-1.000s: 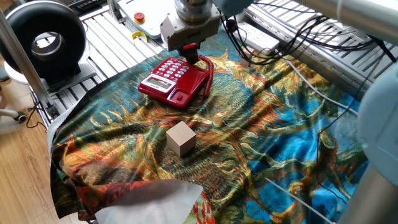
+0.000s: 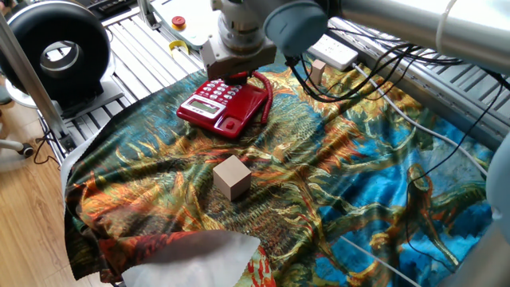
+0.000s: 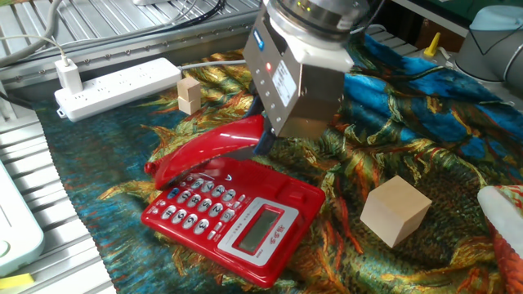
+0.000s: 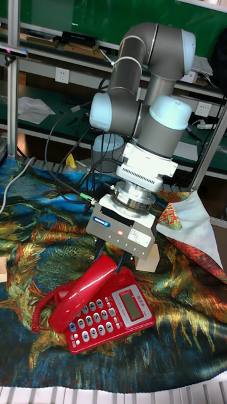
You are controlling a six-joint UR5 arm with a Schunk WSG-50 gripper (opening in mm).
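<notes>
A red desk phone base point(image 3: 306, 189) with white keys and a small display lies on the patterned cloth. Its red handset point(image 3: 214, 147) slants above the keypad side, one end higher than the other, with a gap over the base. At the raised end, my gripper point(image 3: 263, 135) has its dark fingers around the handset and looks shut on it. In exterior view 3 the same handset point(image 4: 86, 286) leans up to the gripper point(image 4: 113, 257). From exterior view 1 the gripper body hides most of the handset.
A wooden cube point(image 3: 395, 211) sits on the cloth, apart from the phone. Two small stacked blocks point(image 3: 189, 95) stand near a white power strip point(image 3: 122, 88). The coiled cord point(image 2: 268, 100) runs beside the phone. Cloth around the cube is mostly clear.
In exterior view 1 my gripper has shifted down and slightly left in the picture, now covering more of the phone's far end. Phone base and cube have stayed put.
</notes>
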